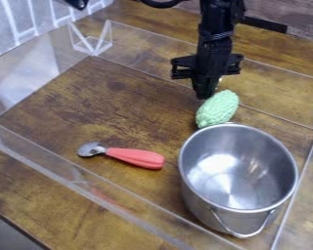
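Note:
My black gripper (205, 90) hangs pointing down just behind a pale green textured vegetable (217, 108), apart from it; its fingertips are small and dark, shut, with nothing clearly between them. A small light object peeks from behind the fingers, too hidden to identify. A steel pot (238, 171) with a wire handle stands at the front right. A metal scoop (133, 156) with a red handle lies at the front left.
The wooden surface (81, 107) is clear at the left and middle. Transparent low walls border the work area, and a white ribbed object stands beyond it at the top left.

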